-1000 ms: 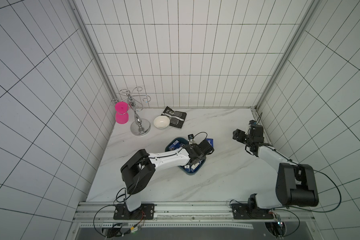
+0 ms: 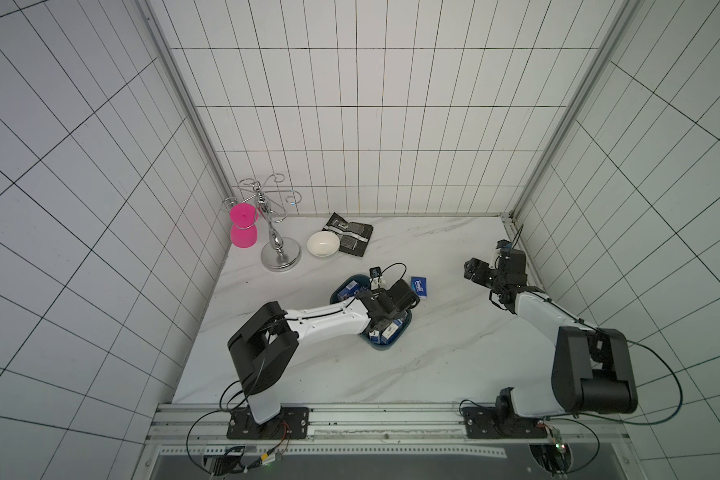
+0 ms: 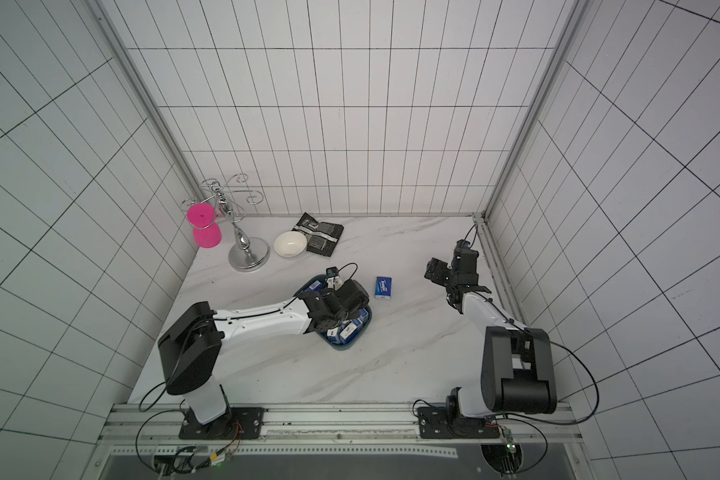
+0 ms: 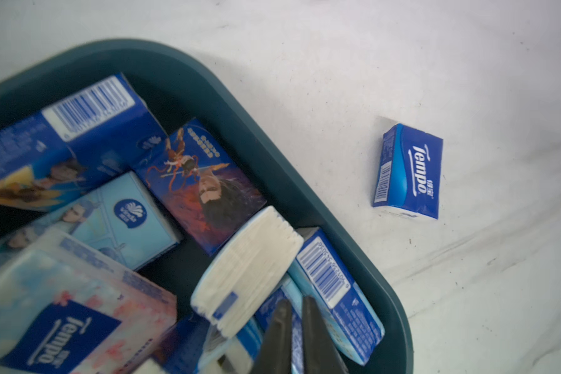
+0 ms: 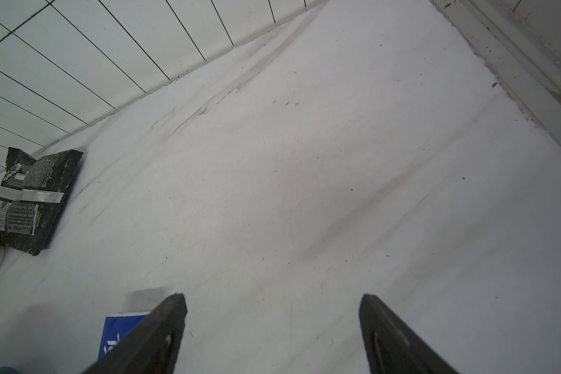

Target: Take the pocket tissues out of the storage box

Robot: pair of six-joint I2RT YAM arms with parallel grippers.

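The dark teal storage box (image 4: 255, 127) holds several tissue packs, among them a dark blue pack with a figure print (image 4: 199, 180), a pink flowered Tempo pack (image 4: 124, 293) and a blue barcoded pack (image 4: 336, 293). My left gripper is over the box's lower right part, its fingertips a narrow gap apart, with no pack visibly gripped. Outside the box, one blue Tempo pack rests on the table; the right wrist view shows part of that pack (image 5: 119, 327). Far to the right, my right gripper hangs open and empty.
A white bowl (image 2: 323, 244), a black packet (image 2: 350, 235) and a chrome stand (image 2: 281, 254) with a pink cup (image 2: 244, 227) occupy the back left. Clear table lies between the loose blue pack and my right arm.
My left arm has shifted slightly left over the box, uncovering more of the loose blue pack. My right gripper has barely moved.
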